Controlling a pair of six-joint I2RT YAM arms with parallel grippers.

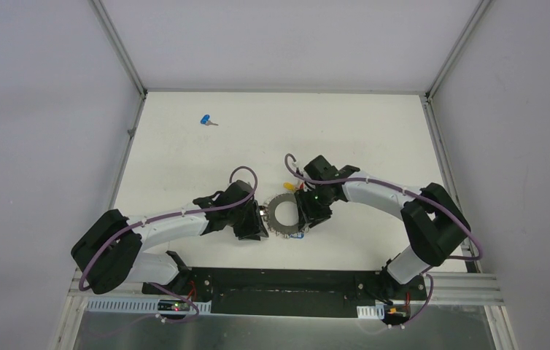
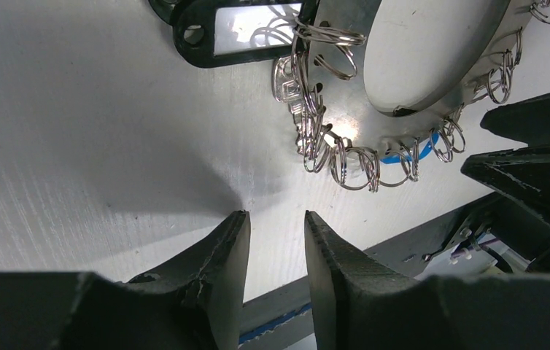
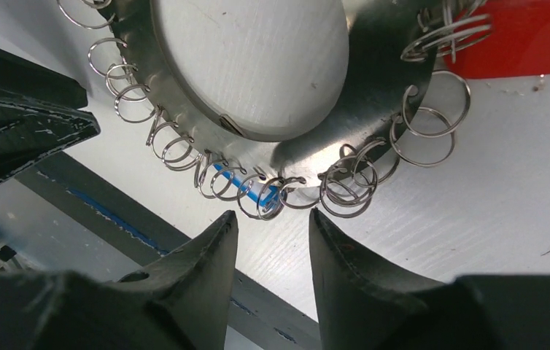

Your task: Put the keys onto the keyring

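A flat metal keyring plate (image 1: pixel 272 222) ringed with small wire loops lies between my grippers. In the left wrist view a black tag (image 2: pixel 192 35) with a white label sits at its edge, and a blue piece (image 2: pixel 425 146) lies under the loops. A red tag (image 3: pixel 520 40) shows at the top right of the right wrist view. My left gripper hovers at the plate's left, my right gripper over its right side; both have fingertips apart with nothing between them. A blue-headed key (image 1: pixel 206 119) lies alone at the back left of the table.
A yellow tag (image 1: pixel 289 185) lies just behind the plate. Apart from the blue-headed key, the back and outer parts of the white table (image 1: pixel 374 124) are clear. Walls enclose both sides and the back, and a dark rail (image 1: pixel 287 288) runs along the front.
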